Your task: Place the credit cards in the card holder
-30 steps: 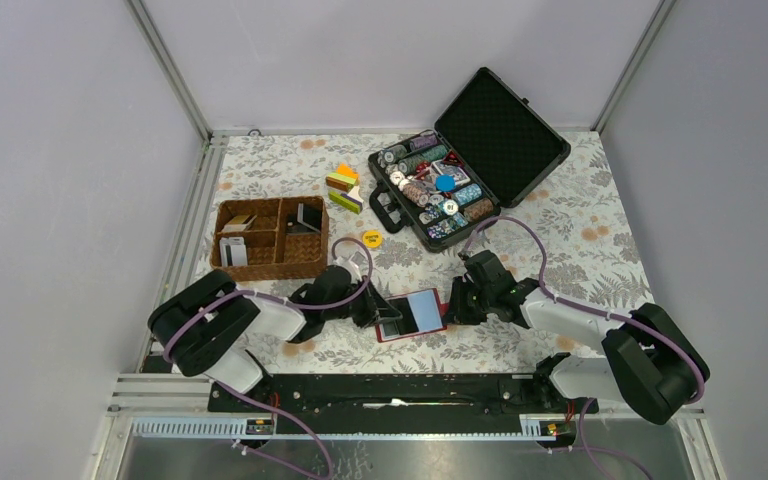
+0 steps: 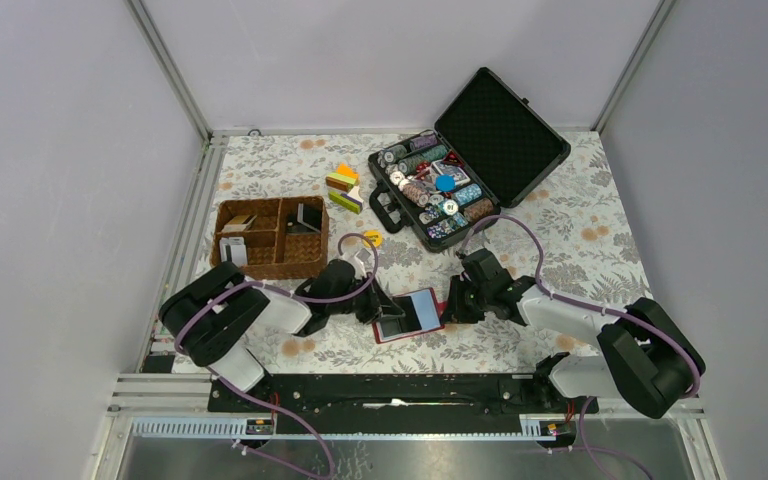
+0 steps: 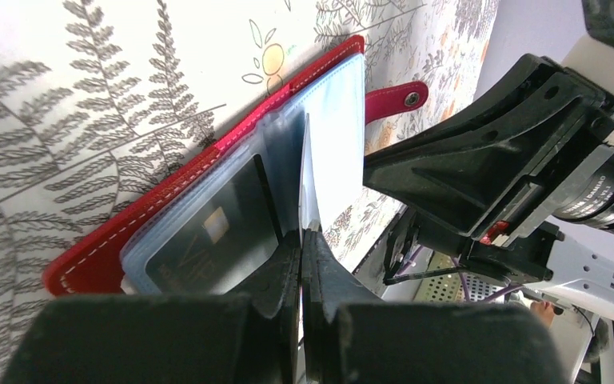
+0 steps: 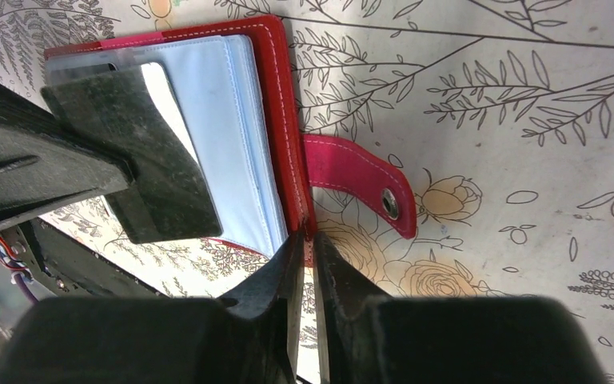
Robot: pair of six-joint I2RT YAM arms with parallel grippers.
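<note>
The card holder [image 2: 423,308] lies spread out at the table's front middle, with red covers and light-blue sleeves [image 4: 216,136]. Its red snap strap [image 4: 360,178] points right. A dark card with a gold chip [image 3: 216,225] lies under a clear sleeve. My left gripper is shut on a black card, seen edge-on in the left wrist view and tilted above the sleeves; whether its lower edge is inside a sleeve is hidden. At the holder's right border, my right gripper has its fingertips nearly together, the red cover edge between them.
A wicker basket [image 2: 271,271] with cards stands at the left. An open black case [image 2: 505,137] of poker chips is at the back right. Small multicoloured blocks [image 2: 344,191] and a yellow disc [image 2: 372,238] lie between them. Tabletop right of the case is clear.
My left gripper has moved right and slightly toward the back, carrying the black card farther over the holder. The right gripper and the holder have shifted very slightly left.
</note>
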